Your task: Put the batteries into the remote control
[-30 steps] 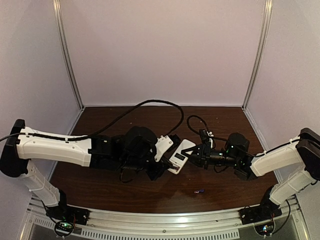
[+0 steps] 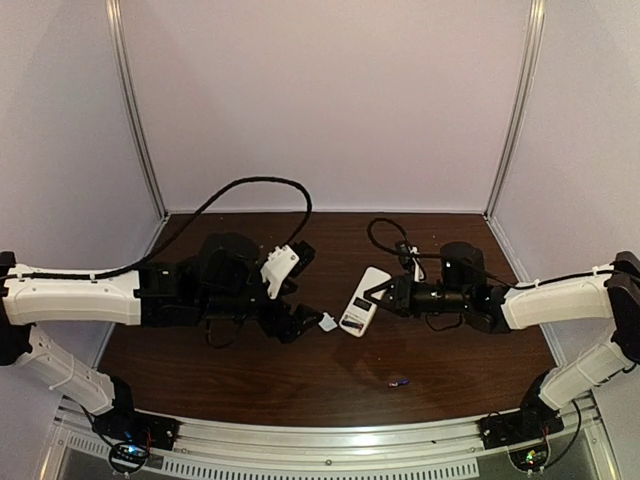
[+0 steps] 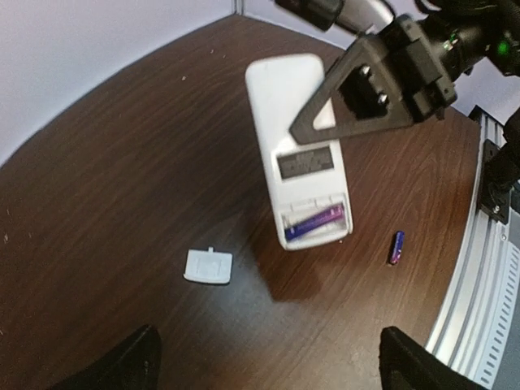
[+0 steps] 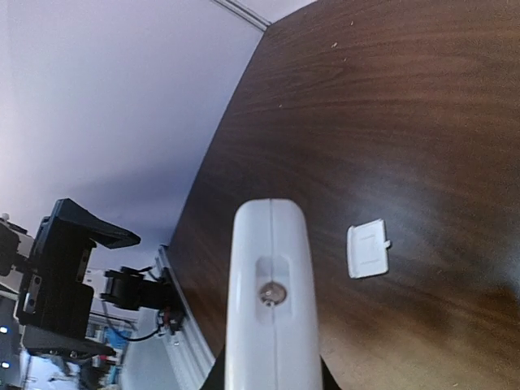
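My right gripper (image 2: 380, 295) is shut on the white remote (image 2: 358, 310), held above the table. In the left wrist view the remote's open compartment shows one purple-blue battery (image 3: 313, 221) inside it. A second battery (image 3: 396, 248) lies on the table near the front, right of the remote in that view. The white battery cover (image 3: 208, 266) lies on the table below the remote's left. My left gripper (image 2: 300, 315) is open, a short way left of the remote, with nothing between its fingers. In the right wrist view the remote's back end fills the lower middle.
The dark wooden table (image 2: 200, 380) is mostly clear, bounded by pale walls and the metal rail (image 2: 330, 425) at the front.
My left gripper has pulled back leftward from the remote, uncovering the cover and compartment. My right gripper and the remote have risen slightly toward the back.
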